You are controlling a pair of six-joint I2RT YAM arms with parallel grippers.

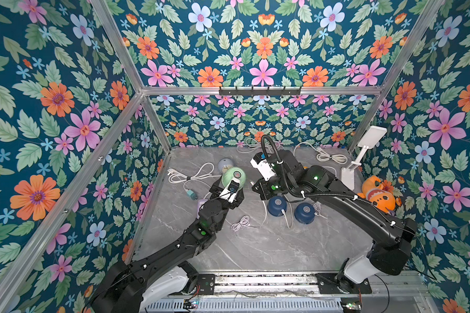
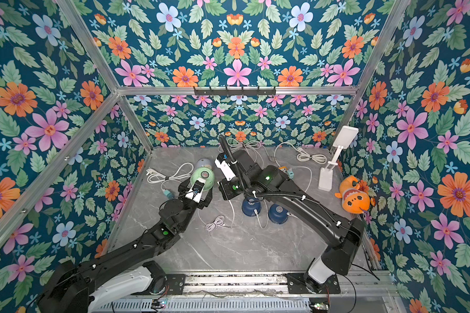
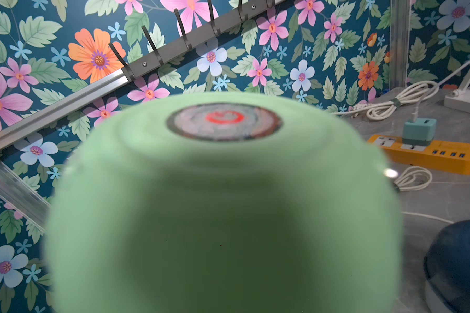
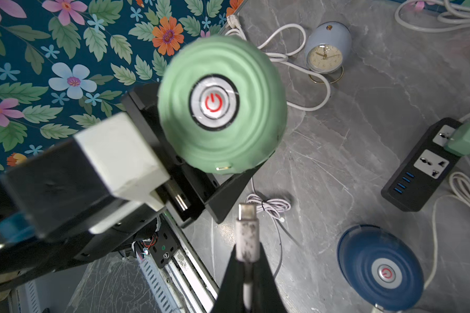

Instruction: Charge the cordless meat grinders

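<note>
The green meat grinder (image 4: 219, 140), with a red power symbol on top, sits between the spread fingers of my left gripper (image 1: 227, 191). It fills the left wrist view, hiding those fingers there; whether they press on it I cannot tell. A small slot shows low on its side in the right wrist view. My right gripper is shut on a white cable's plug (image 4: 247, 234), metal tip outward, apart from the grinder and just below that slot in this view. Two blue grinders (image 1: 276, 205) stand on the table, with white cables beside them.
A black power strip (image 4: 410, 177) holds a green adapter (image 4: 467, 136); an orange strip (image 3: 428, 156) lies at the back. A clock (image 4: 329, 47), coiled cables (image 1: 331, 155), a white lamp (image 1: 348, 177) and an orange toy (image 1: 378, 195) surround them. The front table is mostly clear.
</note>
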